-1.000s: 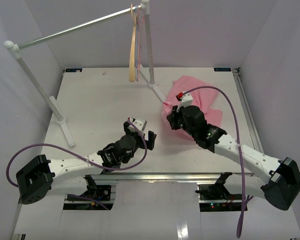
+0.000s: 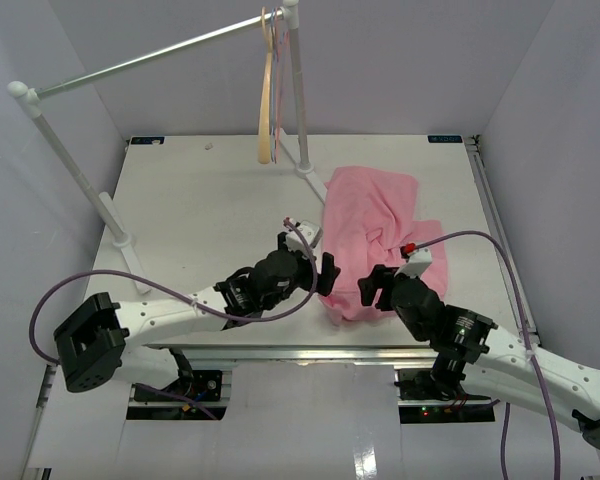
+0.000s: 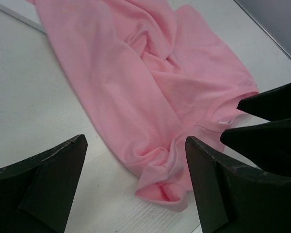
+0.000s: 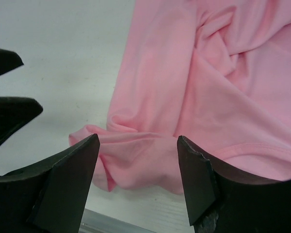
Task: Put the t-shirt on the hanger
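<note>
A pink t-shirt point(image 2: 370, 220) lies crumpled on the right half of the table, its near part bunched point(image 3: 165, 179) point(image 4: 136, 160). My left gripper point(image 2: 305, 260) stands open over the shirt's left edge, fingers empty. My right gripper point(image 2: 378, 283) is open above the shirt's near part, also with nothing visible between its fingers. Hangers, one wooden point(image 2: 264, 110), hang from the rack's bar at the back centre.
A white rack point(image 2: 160, 48) spans the back left, with feet point(image 2: 130, 262) on the table point(image 2: 180, 190). The table's left half is otherwise bare. A metal rail point(image 2: 300, 352) runs along the near edge.
My right gripper has pulled back toward the near side and opened, leaving the shirt lying nearer. My left gripper has moved right and up toward the shirt.
</note>
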